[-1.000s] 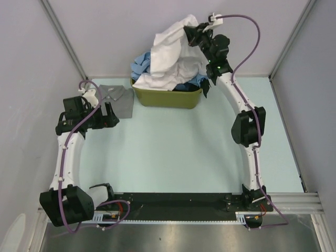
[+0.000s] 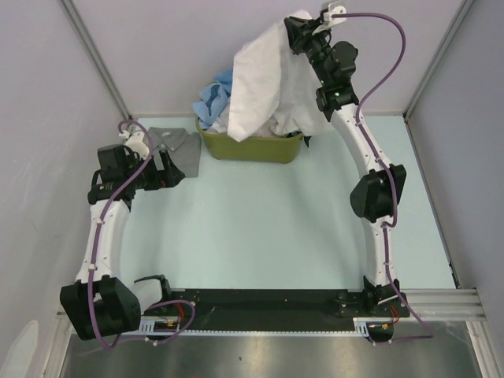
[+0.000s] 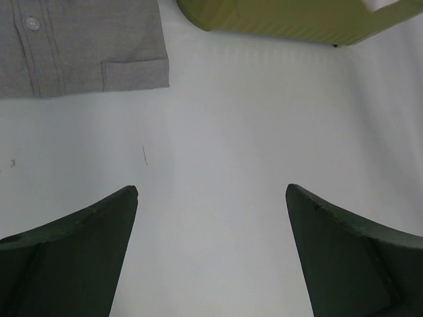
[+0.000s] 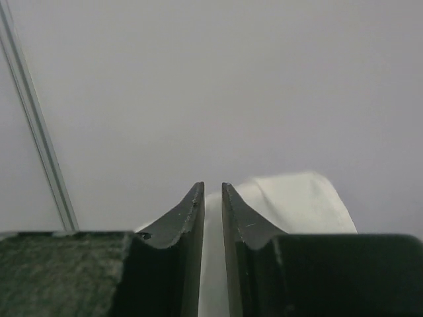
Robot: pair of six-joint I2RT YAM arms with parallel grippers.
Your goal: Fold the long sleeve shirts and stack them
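A white shirt [image 2: 258,83] rises in a loose sheet from the olive bin [image 2: 250,148], its upper end up by my right gripper [image 2: 298,33]. In the right wrist view a narrow gap parts the fingers [image 4: 188,218]; blurred white cloth [image 4: 301,201] shows in it and beyond the right finger. That gripper stands slightly open; whether the cloth touches the pads is unclear. My left gripper hangs wide open and empty over bare table. A grey folded shirt lies at the table's back left, partly covered by the left arm in the top view.
Blue cloth [image 2: 213,102] bulges over the bin's left side. The table's middle [image 2: 252,228] is bare. A wall stands behind the bin, and side panels flank the table.
The left arm barely moved.
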